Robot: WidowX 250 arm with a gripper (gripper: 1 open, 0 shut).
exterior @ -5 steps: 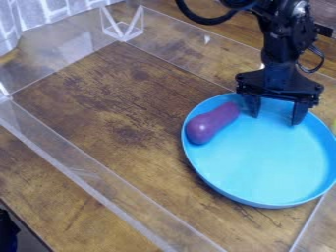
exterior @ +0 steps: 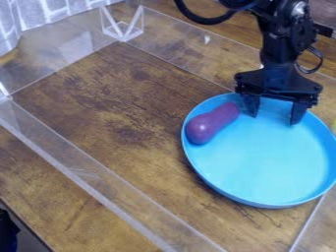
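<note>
A purple eggplant-shaped object (exterior: 209, 122) lies on the left side of a round blue plate (exterior: 264, 176). My black gripper (exterior: 274, 102) is low over the back part of the plate, to the right of the purple object and apart from its visible body. The fingers are open and hold nothing.
The wooden surface (exterior: 98, 94) is clear left of the plate, bordered by transparent walls. A small clear bracket (exterior: 122, 22) stands at the back left. A dark object sits at the bottom left edge.
</note>
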